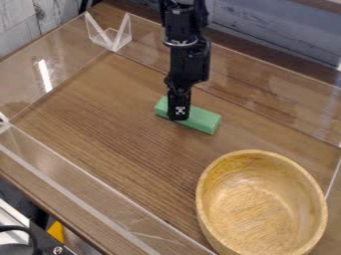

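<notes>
The black robot arm hangs from the top of the camera view, its gripper low over a green block on the wooden table. The fingertips come down at the block's left part and look shut. Whether they touch it or hold any of it is hard to tell.
A large tan bowl sits at the lower right. A clear angular holder stands at the back left. The table left of the block is open, and a grey wall runs along the back right.
</notes>
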